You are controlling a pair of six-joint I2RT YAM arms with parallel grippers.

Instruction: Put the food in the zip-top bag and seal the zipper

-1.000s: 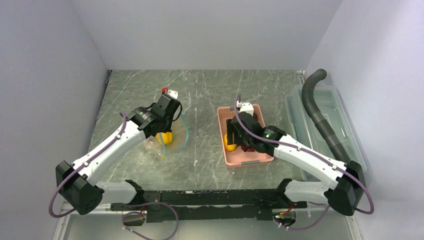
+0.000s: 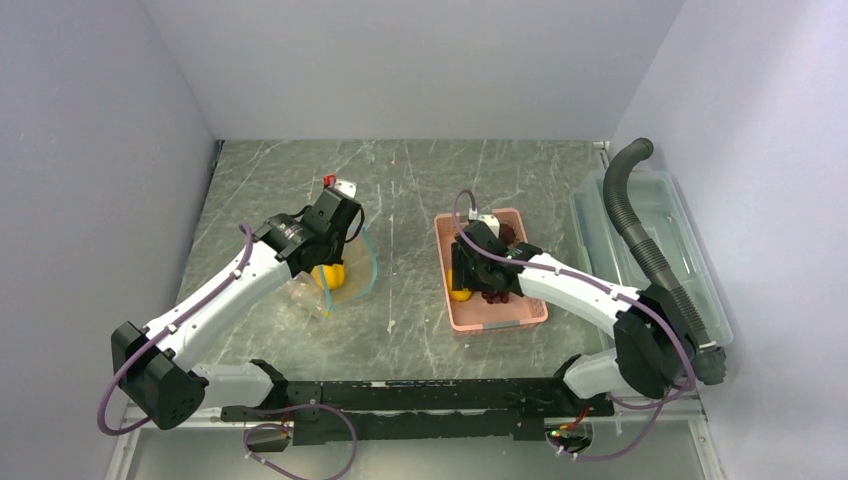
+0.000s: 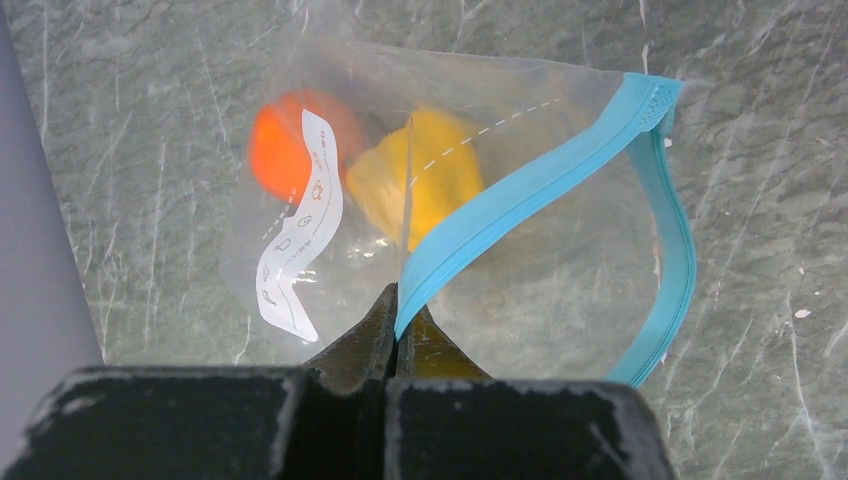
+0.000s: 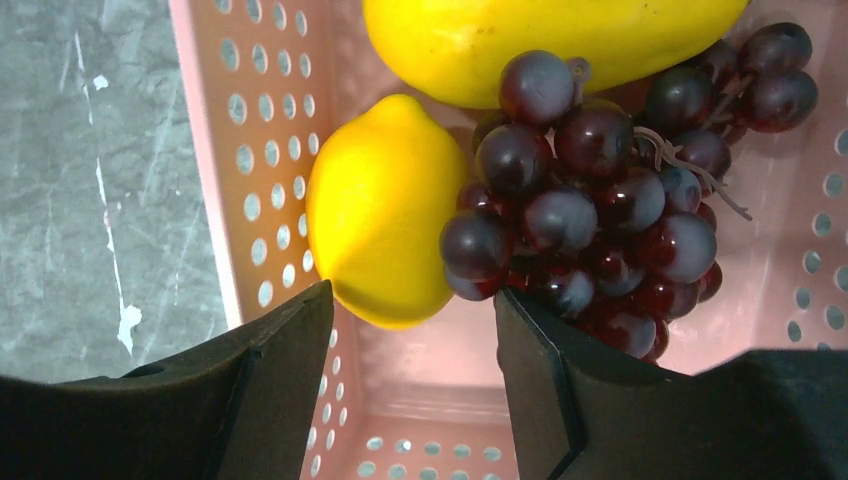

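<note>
A clear zip top bag (image 3: 560, 290) with a blue zipper lies spread on the left, its mouth gaping to the right. Inside it are an orange-red round food (image 3: 285, 145) and a yellow piece (image 3: 445, 170). My left gripper is shut on the near end of the bag's blue zipper edge. My right gripper is part open inside the pink basket (image 2: 500, 318), fingertips short of a yellow lemon (image 4: 385, 210). Dark red grapes (image 4: 600, 220) lie right of the lemon, close by the right finger. A longer yellow food (image 4: 540, 45) lies beyond both.
The basket's perforated wall (image 4: 250, 130) rises close left of the lemon. A dark brown item (image 2: 506, 235) sits at the basket's far end. A clear bin (image 2: 690, 260) with a grey hose (image 2: 640, 225) stands at right. Bare tabletop (image 2: 408, 250) separates bag and basket.
My right arm has shifted leftward and its gripper has moved slightly over the basket toward the lemon's side. The left arm and the bag have stayed where they were.
</note>
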